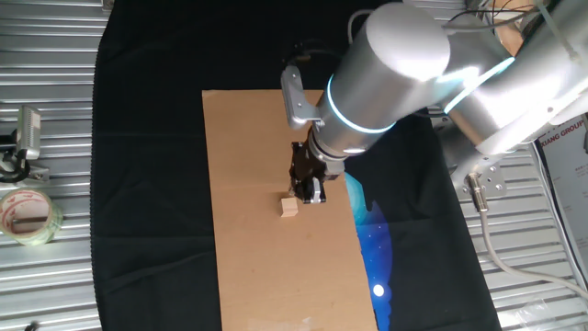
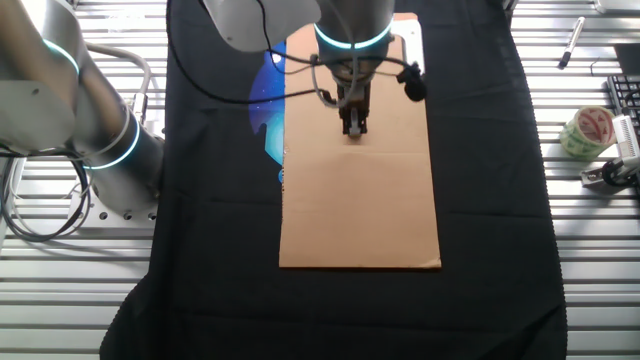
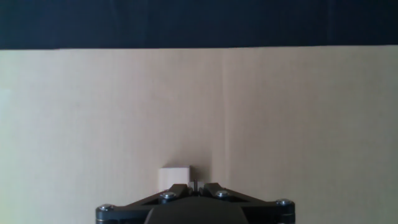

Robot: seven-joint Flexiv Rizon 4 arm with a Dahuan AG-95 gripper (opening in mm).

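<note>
A small light wooden block [image 1: 288, 207] rests on the brown cardboard sheet [image 1: 266, 267]. My gripper [image 1: 314, 193] hangs just beside it, pointing down. In the wrist view the block [image 3: 174, 177] shows to the left of the gripper, whose fingertips meet with nothing visible between them. The block's lower part is covered there by the gripper's dark linkage. From the opposite side, the gripper [image 2: 354, 130] stands over the cardboard and the block cannot be made out.
Black cloth [image 1: 152, 184] surrounds the cardboard. A blue patterned sheet [image 1: 375, 257] shows along one cardboard edge. Far off to the side sit a roll of tape [image 1: 30, 217] and a grey clamp-like device [image 1: 29, 133]. Cardboard around the block is otherwise bare.
</note>
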